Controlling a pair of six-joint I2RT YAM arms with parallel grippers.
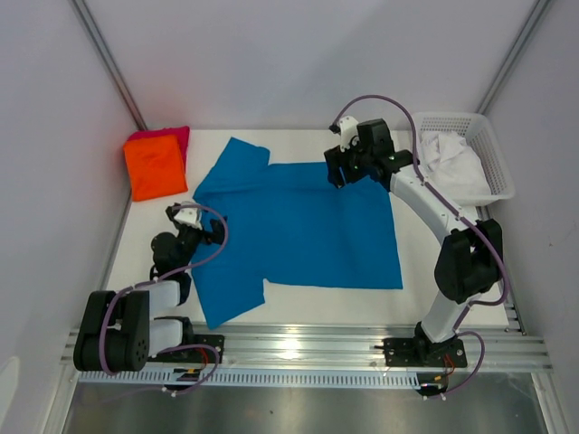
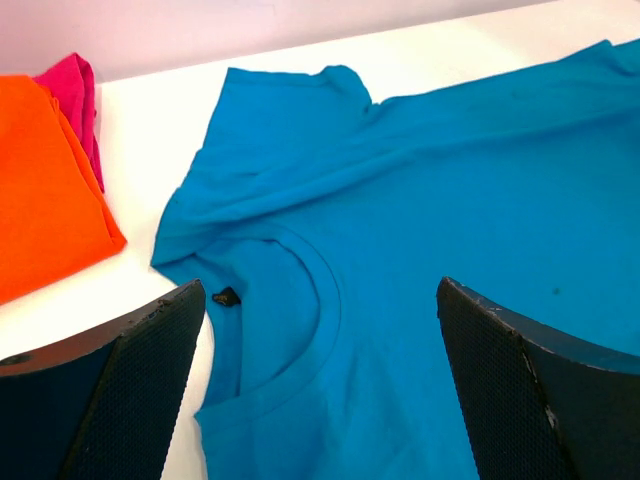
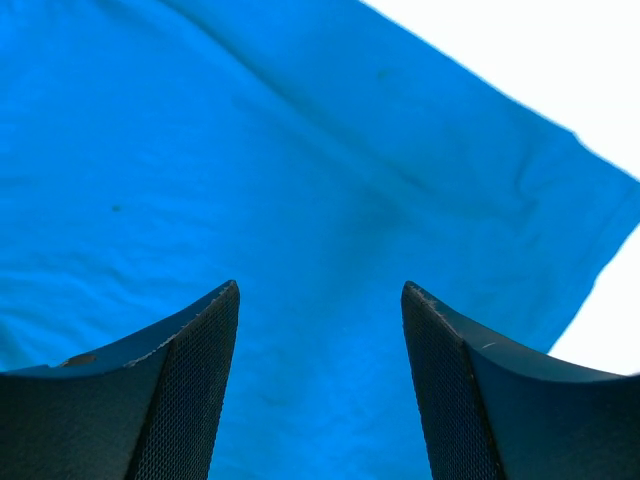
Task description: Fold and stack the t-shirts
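A blue t-shirt [image 1: 312,226] lies spread on the white table, a sleeve reaching toward the near left and another part toward the back left, with a fold band along its far edge. My left gripper [image 1: 197,233] hangs over the shirt's left side, open, with a wrinkled area and small dark tag between its fingers in the left wrist view. My right gripper [image 1: 335,167] is above the shirt's far right part, fingers apart with blue cloth below them in the right wrist view.
Orange [image 1: 156,167] and pink [image 1: 176,136] folded cloths lie stacked at the back left. A white basket [image 1: 491,158] holding white cloth stands at the back right. Bare table [image 1: 335,307] shows along the front edge.
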